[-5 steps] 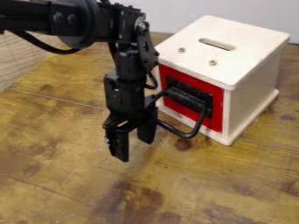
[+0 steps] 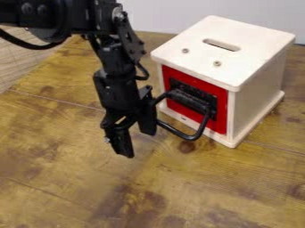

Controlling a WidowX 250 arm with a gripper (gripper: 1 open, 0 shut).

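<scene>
A white box [image 2: 252, 71] stands at the right with a red front panel [image 2: 216, 130]. A black slotted fixture on that panel carries a black tubular handle [image 2: 194, 136] that sticks out forward and down. My black gripper [image 2: 128, 134] hangs over the floor left of the handle, fingertips pointing down and apart, with nothing visible between them. Its right side is close to the handle's left end; whether they touch I cannot tell.
The wooden floor [image 2: 84, 178] is clear in front and to the left. A pale wall stands behind the box, and a woven surface is at the top left.
The arm and gripper have shifted slightly upward and to the left in the view. The box and its handle look unchanged.
</scene>
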